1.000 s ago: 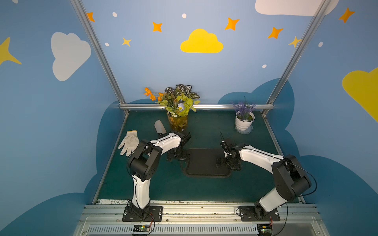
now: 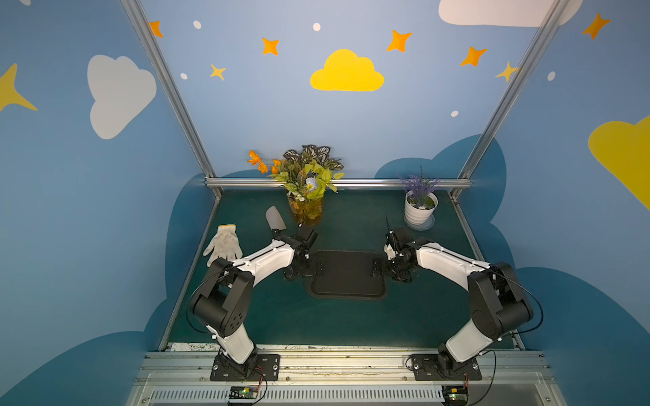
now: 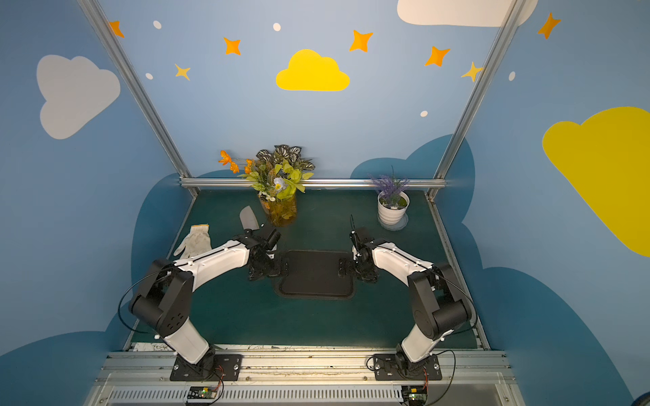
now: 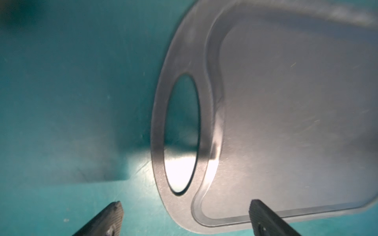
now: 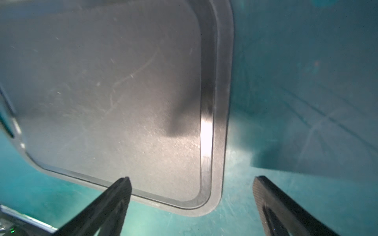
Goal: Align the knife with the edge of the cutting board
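The dark cutting board [image 2: 349, 273] lies flat on the green table between my two arms. In the left wrist view its handle end [image 4: 157, 118] with the oval slot is ahead of my open left gripper. My right gripper, also open, hovers over the board's right edge and near corner [image 5: 204, 206]. Neither pair of fingers has anything between its fingers. The knife, with a broad grey blade [image 2: 274, 218], lies behind the left arm, beside the vase; much of its handle is hidden by that arm.
A vase of flowers [image 2: 306, 208] stands just right of the blade. A white plant pot [image 2: 419, 211] is at the back right, and a work glove [image 2: 223, 243] at the left. The table in front of the board is clear.
Over the last second the board has slid left and slightly back. My left arm is further left than it was about a second ago. The right gripper has shifted slightly.
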